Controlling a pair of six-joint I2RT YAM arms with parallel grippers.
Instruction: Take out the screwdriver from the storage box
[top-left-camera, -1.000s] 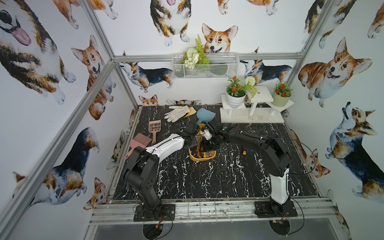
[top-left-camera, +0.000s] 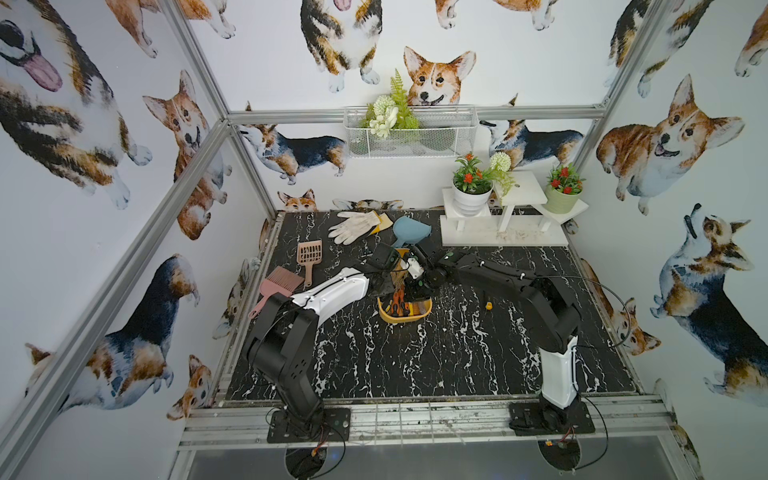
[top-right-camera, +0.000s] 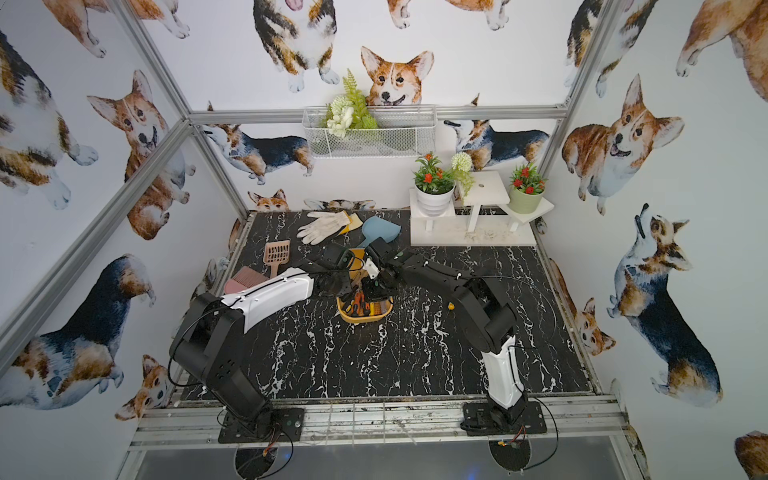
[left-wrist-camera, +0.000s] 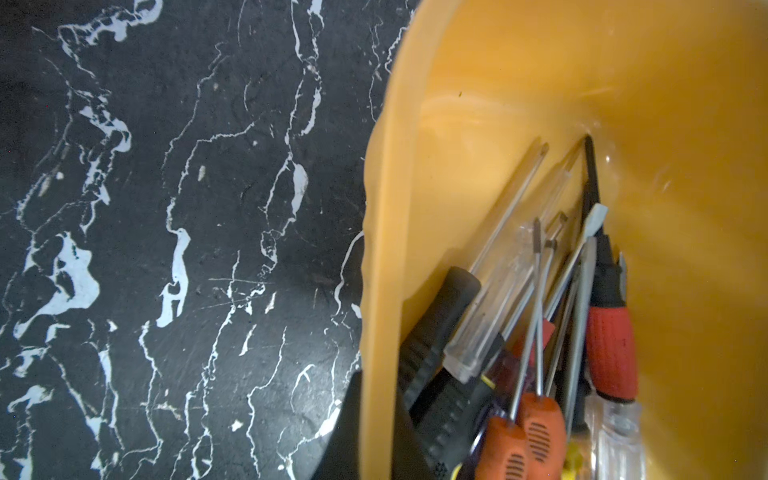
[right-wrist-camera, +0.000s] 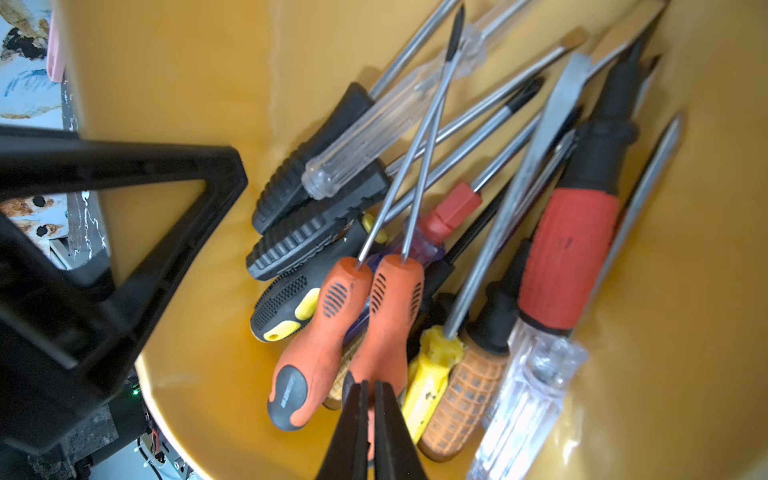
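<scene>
The yellow storage box (top-left-camera: 404, 318) sits at the table's middle, holding several screwdrivers: orange-handled ones (right-wrist-camera: 384, 320), a red-and-black one (right-wrist-camera: 568, 256), a yellow one (right-wrist-camera: 428, 384), black ones and clear ones. My right gripper is over the box, shut, its tips by the orange handles, with no screwdriver clearly between them. My left gripper (top-right-camera: 340, 268) is at the box's left side; in the left wrist view its dark tips are largely hidden behind the box wall, so what is between them is not visible.
A blue dustpan (top-left-camera: 412, 229), gloves (top-left-camera: 352, 228), a pink scoop (top-left-camera: 309, 254) and a pink brush (top-left-camera: 280, 284) lie behind and left. A white plant stand (top-left-camera: 480, 236) stands back right. A small yellow object (top-left-camera: 488, 305) lies right of the box. The front of the table is clear.
My right gripper just closed at the orange-handled screwdrivers in the yellow storage box and caught none of them.
</scene>
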